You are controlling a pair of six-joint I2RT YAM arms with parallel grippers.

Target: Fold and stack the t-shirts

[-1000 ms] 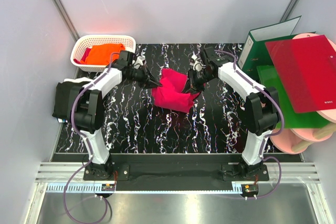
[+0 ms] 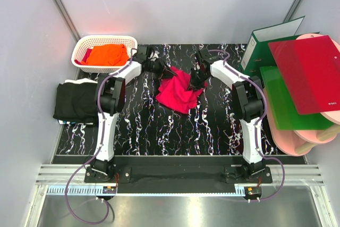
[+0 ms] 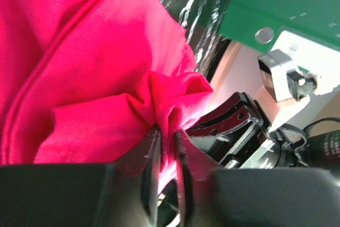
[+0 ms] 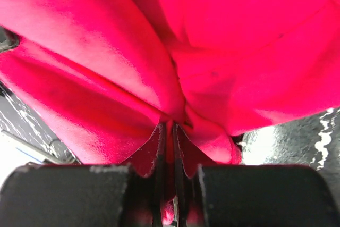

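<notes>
A red t-shirt (image 2: 179,97) lies crumpled at the back middle of the dark marbled table. From the left, my left gripper (image 2: 173,73) reaches to its upper part. In the left wrist view, a bunched fold of the red t-shirt (image 3: 114,67) runs between that gripper's slightly parted fingers; how firmly they hold it does not show. On the shirt's right side, my right gripper (image 2: 191,86) is shut on red cloth, and the right wrist view shows gathered fabric (image 4: 133,73) passing between its fingertips.
A white basket (image 2: 104,69) with orange and red cloth stands at the back left. Dark folded cloth (image 2: 76,102) lies below it. Green binders (image 2: 255,51) and a red panel (image 2: 311,73) crowd the right side. The front of the table (image 2: 159,136) is clear.
My left gripper has moved right and toward the back, and the shirt's left part has shifted with it. The right arm's elbow has swung inward, while its gripper has moved down and toward the back.
</notes>
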